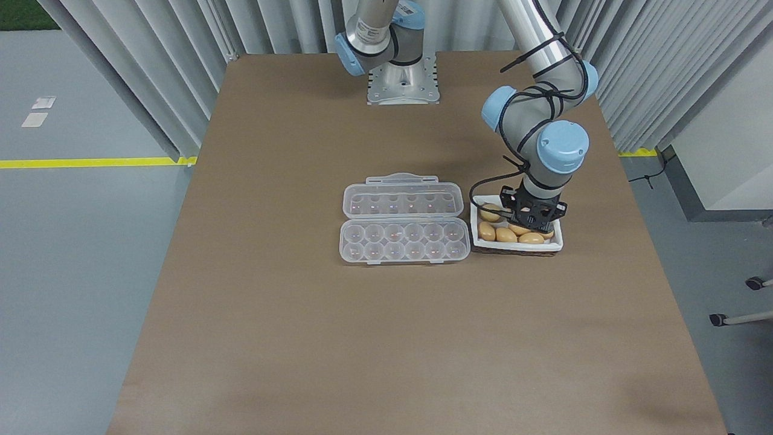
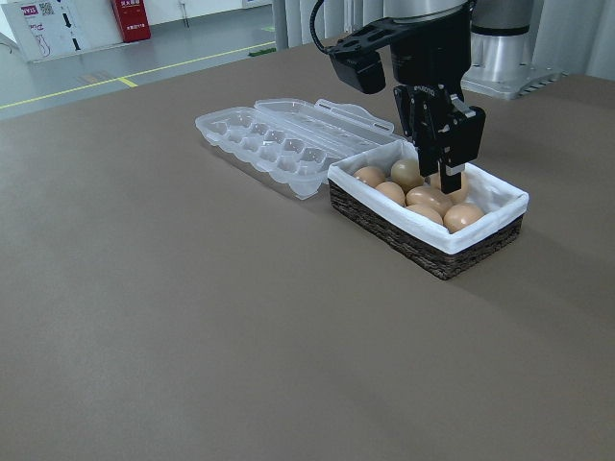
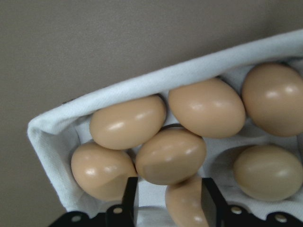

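Note:
A white cloth-lined wicker basket (image 2: 380,221) holds several brown eggs (image 1: 505,235). My black gripper hangs over it; in the wrist view its two fingers stand apart at the bottom, with an egg (image 3: 184,203) visible below and between them, partly hidden. Whether they touch that egg I cannot tell. A clear plastic egg carton (image 1: 404,239) lies open beside the basket, its cups empty.
The arm's base (image 1: 403,90) is at the back of the brown table (image 1: 304,326). The table's front and left are clear. Another section of the same arm is at the top centre.

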